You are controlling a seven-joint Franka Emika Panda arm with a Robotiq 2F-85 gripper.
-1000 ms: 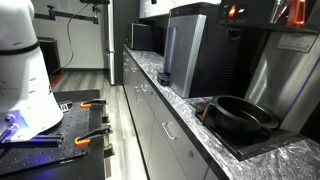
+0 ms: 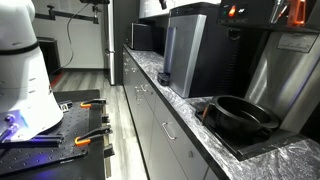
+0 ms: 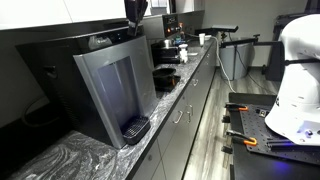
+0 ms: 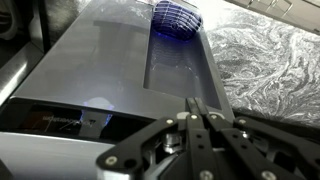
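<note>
My gripper points down over a tall grey machine, its dark fingers close together with nothing showing between them. In exterior view 2, the black gripper hangs high in front of the machine's silver front. A rounded drip tray with a bluish grid sits at the machine's foot, well beyond the fingertips in the wrist view. That tray looks dark from the side. A small dark part of the arm shows at the top of exterior view 1, and its large white lower part fills the left side.
A black pot stands on the stove at the counter's near end in exterior view 1. Marbled countertop lies bare beside the machine. A hood juts out above the stove. The aisle floor is clear.
The dark part of the arm at the top of exterior view 1 has shifted slightly. The pot, the machine and the counter look the same.
</note>
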